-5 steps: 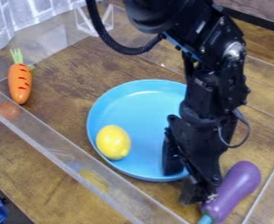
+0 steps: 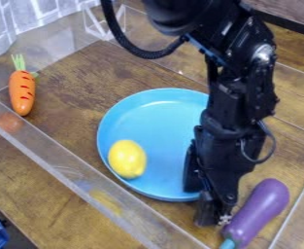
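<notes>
My dark gripper (image 2: 213,199) hangs low over the right half of a blue plate (image 2: 152,124), its tips down near the plate's lower right rim; whether it is open or shut is unclear. A yellow lemon-like object (image 2: 127,159) sits on the left of the plate. A purple object (image 2: 260,209), like an eggplant, lies at the lower right, just beside the gripper's tips.
An orange carrot (image 2: 22,90) lies at the upper left. A clear plastic wall (image 2: 50,165) runs diagonally across the lower left. Bare wooden table (image 2: 83,68) shows above and left of the plate.
The gripper has shifted only very slightly; the plate, lemon, carrot and purple object appear in the same places.
</notes>
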